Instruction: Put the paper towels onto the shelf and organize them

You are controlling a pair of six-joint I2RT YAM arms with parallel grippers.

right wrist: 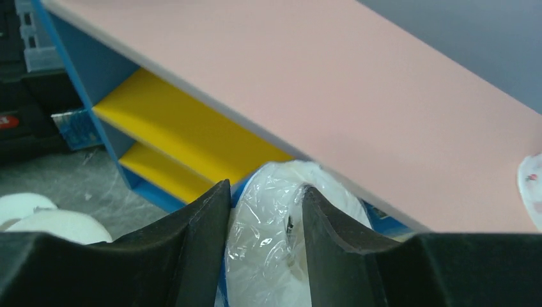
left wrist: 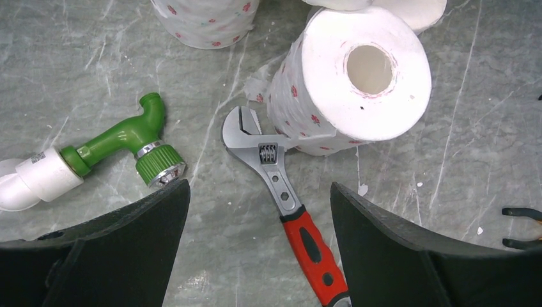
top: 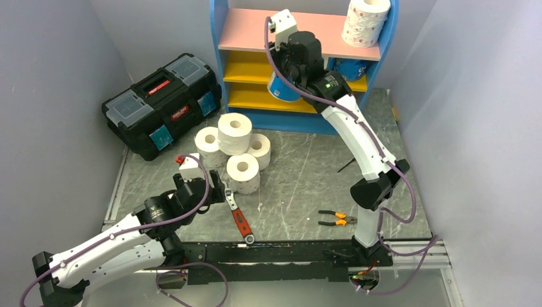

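Observation:
A wrapped blue-and-white roll hangs at my right gripper before the shelf unit; its fingers press on the clear plastic wrapping. A floral roll stands on the pink top shelf, and a blue one on the upper yellow shelf. Several white rolls are grouped on the counter, one piled on top. My left gripper hangs open over the counter, nothing between its fingers, beside the front roll.
A black toolbox is at back left. An adjustable wrench, a green tap fitting and pliers lie on the counter. The middle right counter is mostly clear.

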